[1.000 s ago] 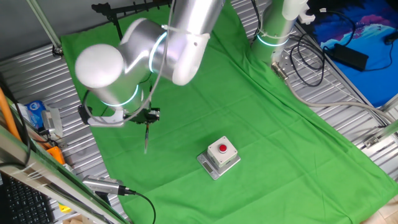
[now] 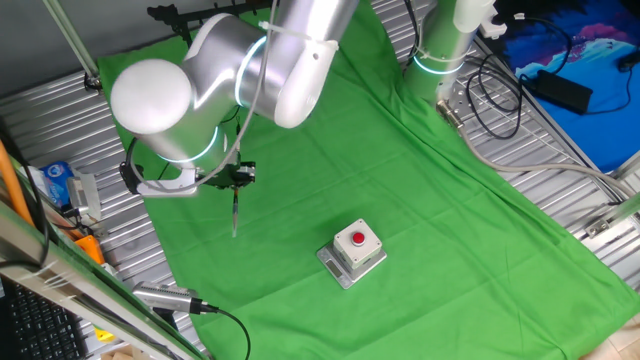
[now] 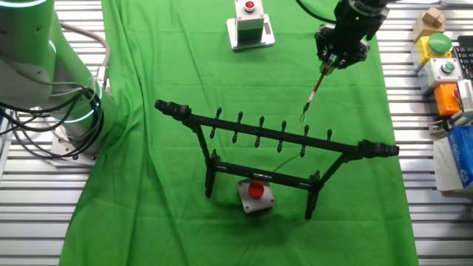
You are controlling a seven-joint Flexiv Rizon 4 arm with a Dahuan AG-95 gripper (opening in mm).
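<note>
In exterior view 2, a thin reddish-brown brush (image 3: 318,87) with a pale band and a dark loop at its free end hangs slantwise from my gripper (image 3: 330,60). The fingers are shut on the brush's other end. From exterior view 1 the gripper (image 2: 239,182) is over the left part of the cloth, and the brush (image 2: 236,212) points down. A black rack (image 3: 270,131) with several pegs along its top bar stands apart from the brush, whose loop end appears near and above the bar's right half. Only part of the rack (image 2: 190,18) shows in exterior view 1.
A white box with a red button (image 2: 357,243) sits on a metal plate on the green cloth (image 2: 450,270). Another red-button box (image 3: 256,193) is by the rack's foot. Button boxes (image 3: 441,70) line the right edge. Cloth right of the white box is clear.
Over the last second the arm has shifted slightly left and up in exterior view 1, carrying the brush along. The brush stays in the gripper; the red-button box has not moved.
</note>
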